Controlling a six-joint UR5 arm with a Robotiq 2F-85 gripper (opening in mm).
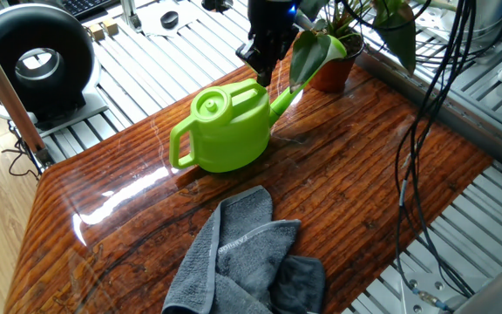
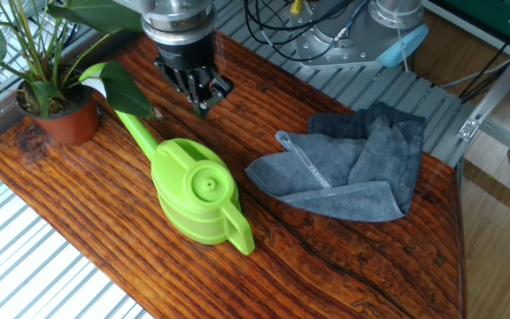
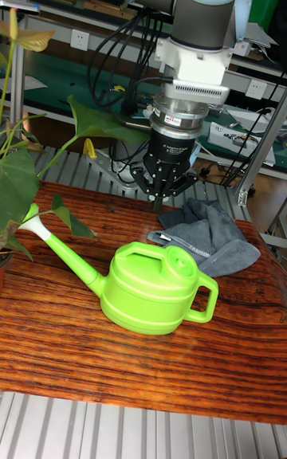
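A bright green watering can (image 1: 229, 135) stands upright on the brown wooden table, its spout toward the potted plant (image 2: 69, 120). In exterior view 3, the can (image 3: 148, 293) is in front with its handle to the right. My black gripper (image 3: 158, 204) points down behind the can. Its fingertips appear to be together, with nothing visible between them. In exterior view 2, the gripper (image 2: 202, 110) hangs above the table near the can's spout side, apart from the can.
The crumpled grey towel (image 2: 352, 168) lies on the table. Plant leaves (image 1: 309, 59) overhang the spout. Black cables (image 1: 417, 148) hang at the right in exterior view 1. Bare wooden tabletop (image 1: 373, 166) is clear between plant and towel.
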